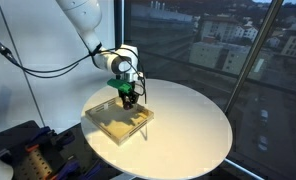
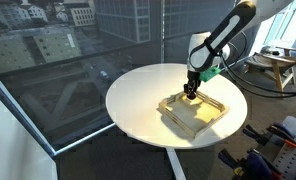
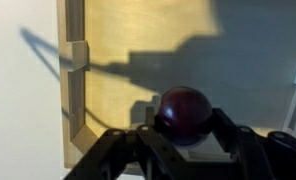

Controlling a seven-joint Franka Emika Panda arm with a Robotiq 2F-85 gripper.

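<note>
A dark maroon ball (image 3: 184,112) sits between the fingertips of my gripper, which is shut on it. In the wrist view the ball hangs over the pale floor of a shallow wooden tray (image 3: 73,55), near its lower part. The first exterior view shows my gripper (image 1: 129,101) above the tray (image 1: 110,132), toward its back side. From the other side, the gripper (image 2: 192,97) is over the tray (image 2: 201,126) close to its back rim. In both exterior views the ball is too small and dark to make out clearly.
The tray rests on a white round table (image 1: 183,118), whose broad far side is bare. A chair (image 2: 278,68) stands beyond the table. Dark cables (image 1: 50,72) loop from the arm. Shadows of the arm fall across the tray floor.
</note>
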